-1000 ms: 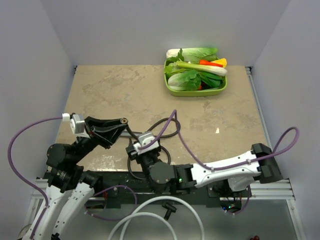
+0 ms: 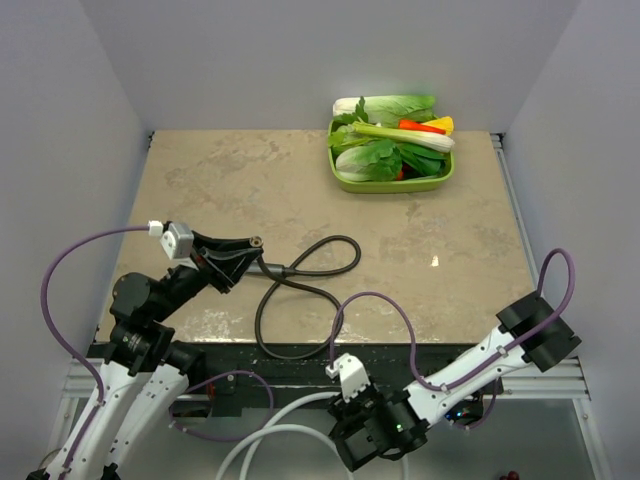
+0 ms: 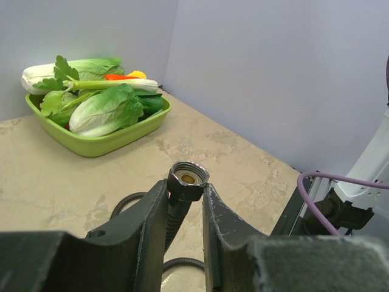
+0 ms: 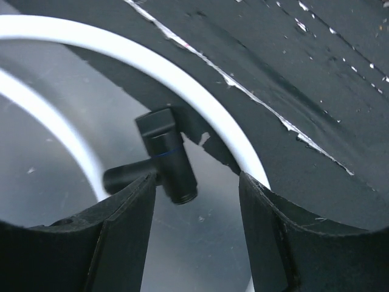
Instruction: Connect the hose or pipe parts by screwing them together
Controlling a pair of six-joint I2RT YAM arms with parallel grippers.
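Observation:
My left gripper (image 2: 247,252) is raised over the left of the counter, closed on the black hose's metal nut end (image 3: 188,177), whose threaded opening faces up. The hose (image 2: 330,273) lies looped on the counter below, with a grey cylindrical piece (image 2: 268,270) along it. My right gripper is lowered beyond the front edge, open, above a black T-shaped fitting (image 4: 170,158) that lies between white hoses (image 4: 200,97) on a grey surface.
A green basket of vegetables (image 2: 390,182) stands at the back right. The counter (image 2: 200,180) is clear behind the hose. Grey walls enclose the sides and back.
My right arm has moved down from over the counter to the front, above the T fitting. My left gripper has risen slightly and shifted right with the hose end.

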